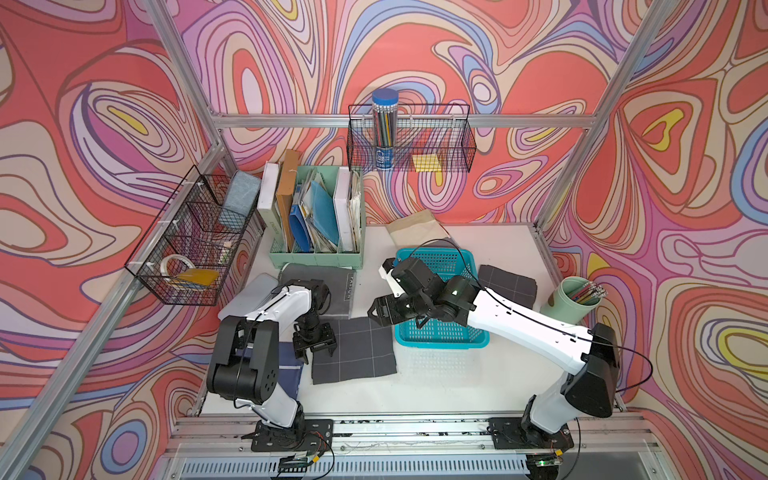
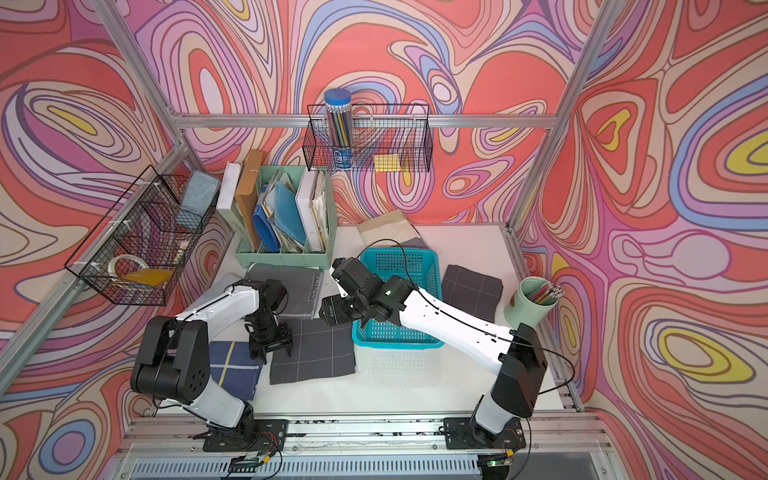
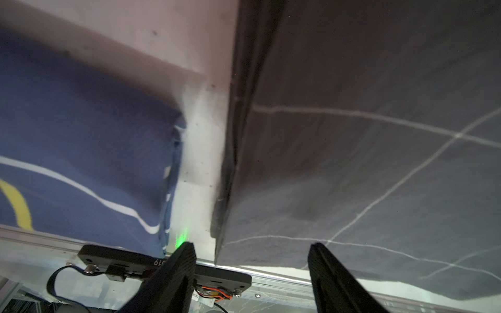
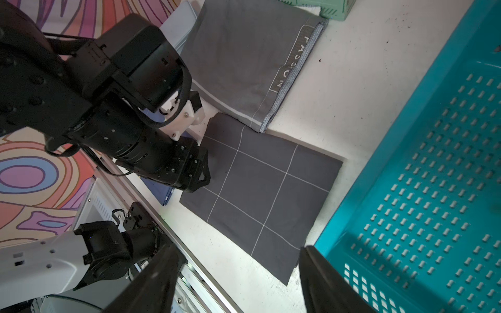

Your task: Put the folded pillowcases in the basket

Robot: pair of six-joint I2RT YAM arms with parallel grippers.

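On the white table, left of the basket, lies a dark grey folded pillowcase with thin white lines (image 1: 356, 356), flat and roughly square. The teal basket (image 1: 441, 339) stands empty at mid-table. Just over the pillowcase's left edge hovers my left gripper, fingers apart with nothing between them. My right gripper is open as well, above the basket's left rim; in the top left view its arm covers part of the basket. From the right wrist view the pillowcase (image 4: 250, 182) shows almost whole, its left side partly behind the left arm.
A grey lettered cloth (image 4: 250, 57) touches or overlaps the pillowcase's far edge. Blue folded cloth (image 3: 94, 135) lies close on the left. Another dark checked cloth (image 2: 472, 292) is right of the basket. A green file box (image 1: 316, 260) stands behind. The front right table is clear.
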